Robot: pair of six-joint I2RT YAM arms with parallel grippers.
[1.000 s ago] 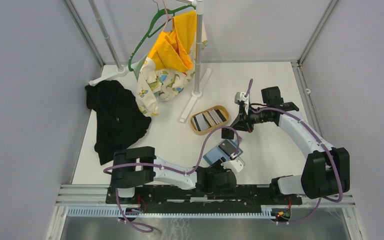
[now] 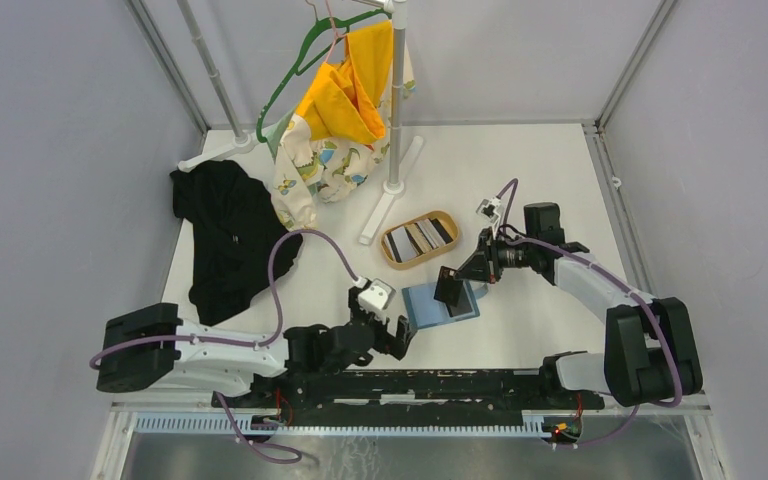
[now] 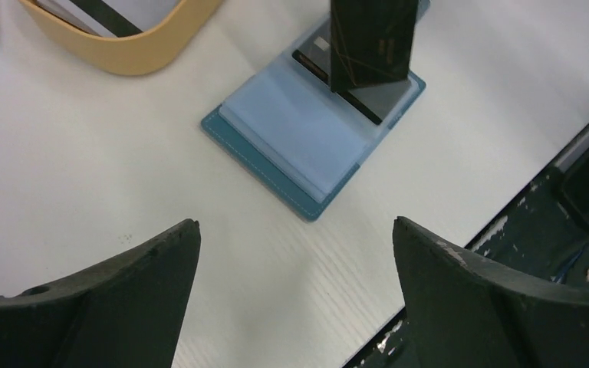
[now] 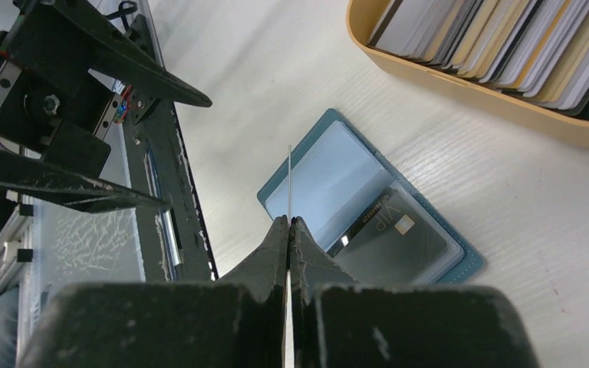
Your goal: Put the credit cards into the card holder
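The blue card holder [image 2: 423, 306] lies spread open on the table. A dark card marked VIP [image 4: 399, 238] sits in one half of it; the other half [image 4: 337, 176] shows a bare pale-blue pocket. Another dark card is held upright over the VIP half, its thin edge showing in the right wrist view, and my right gripper is shut on it. Whether its lower edge touches the holder, I cannot tell. My left gripper [image 2: 384, 350] is open and empty, to the left of the holder and nearer the front edge.
An oval tan basket [image 2: 390, 256] packed with several cards [image 4: 498, 38] stands behind the holder. Farther left lie a black garment [image 2: 235, 240] and a clothes rack's white foot [image 2: 390, 195]. Bare table stretches to the right and left of the holder.
My left arm has drawn back leftward, away from the holder's front edge. The right gripper has come slightly forward with its card, which now overlaps the holder. The holder has turned and shifted slightly.
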